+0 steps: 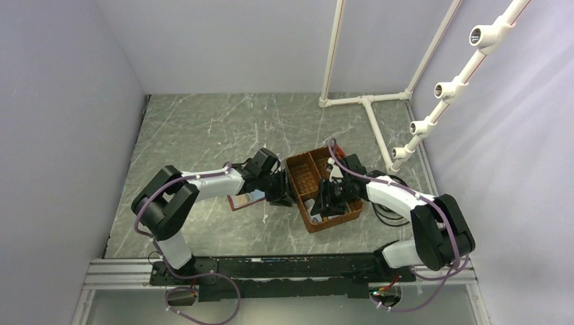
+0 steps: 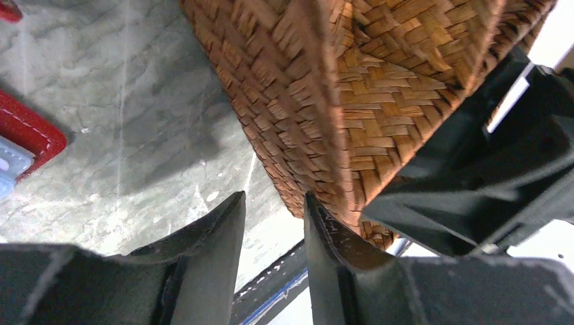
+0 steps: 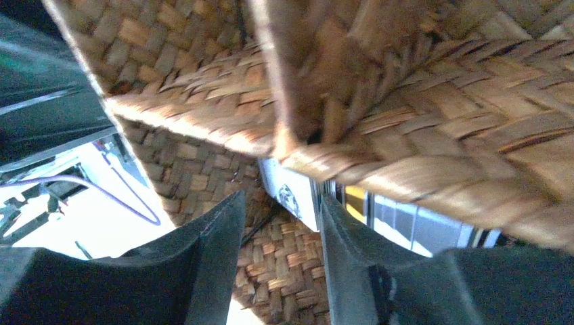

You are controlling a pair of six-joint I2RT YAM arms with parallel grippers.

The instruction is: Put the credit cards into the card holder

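The red-edged card holder (image 1: 256, 197) lies on the table, partly covered by my left arm in the top view; its red corner (image 2: 51, 139) and bluish pocket show in the left wrist view. In the front compartment of the woven basket (image 1: 315, 227) several cards stand on edge. One white card (image 3: 298, 195) tilts out beside the right fingertips. My right gripper is part open over that compartment, the card close to one finger. My left gripper reaches the basket's left outer wall. Its fingers are apart.
The basket's inner divider (image 3: 406, 176) passes close in front of the right fingers. Both grippers are close together around the basket. Black cable coils (image 1: 387, 211) lie to its right. The back left of the table is free.
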